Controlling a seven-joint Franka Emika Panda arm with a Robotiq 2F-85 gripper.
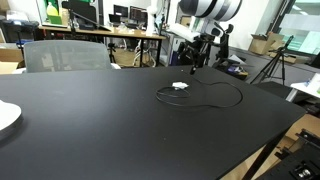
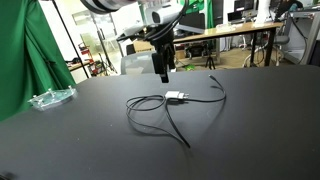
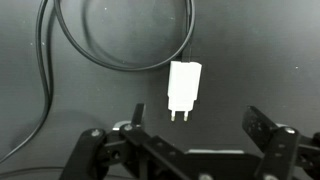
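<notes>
A white plug [image 3: 183, 88] with two metal pins lies on the dark table in the wrist view, its black cable [image 3: 115, 66] running off and looping around it. The same plug [image 1: 180, 85] shows small in exterior view 1, and beside a coil of cable [image 2: 145, 103] in exterior view 2. My gripper is open above the table, fingers spread to either side of the plug's pin end, touching nothing. From the side, the gripper [image 2: 164, 72] hangs over the table just behind the plug.
A white round dish [image 1: 8, 115] sits at the left table edge in exterior view 1. A clear container [image 2: 52, 98] stands at the far left in exterior view 2. Wide stretches of the table [image 1: 100, 120] are bare. A chair [image 1: 68, 56] stands behind it.
</notes>
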